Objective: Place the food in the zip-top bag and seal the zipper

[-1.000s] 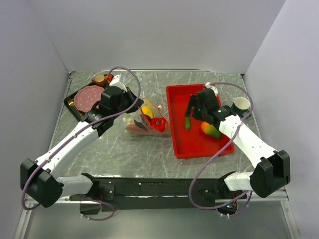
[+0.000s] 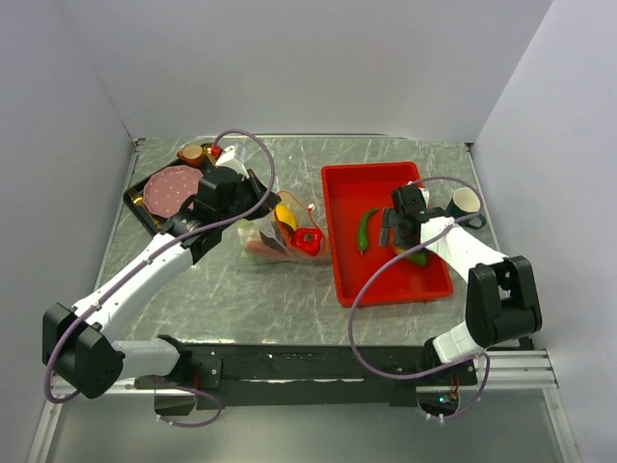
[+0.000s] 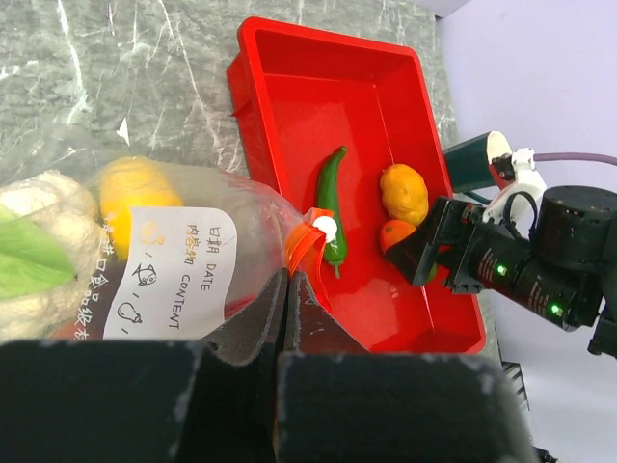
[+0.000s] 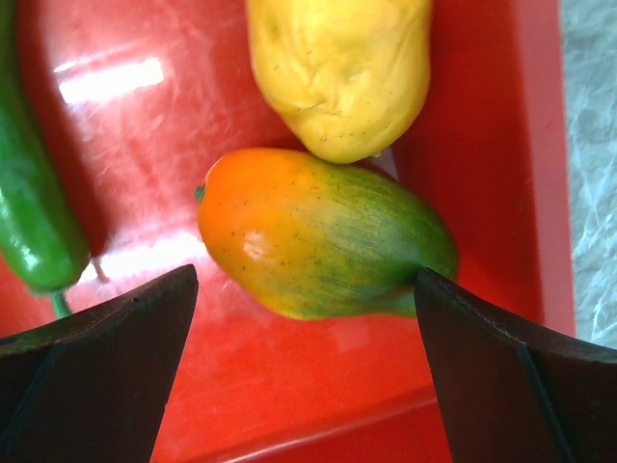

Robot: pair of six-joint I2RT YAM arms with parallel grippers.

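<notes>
The zip top bag (image 3: 251,251) holds cauliflower (image 3: 43,207), a yellow item and a red pepper (image 2: 308,240). My left gripper is shut at the bag's orange-edged mouth. In the red tray (image 2: 366,280) lie a green chili (image 4: 29,193), an orange-green mango (image 4: 318,231) and a yellow potato-like item (image 4: 337,68). My right gripper hangs open just above the mango, a finger on either side of it, apparently not closed on it.
A dark tray with a pink plate (image 2: 172,190) stands at the back left. A mug (image 2: 465,201) is at the right. Front counter space is clear.
My right gripper has moved right and lower into the red tray, down toward the mango. The left arm and bag are essentially unchanged.
</notes>
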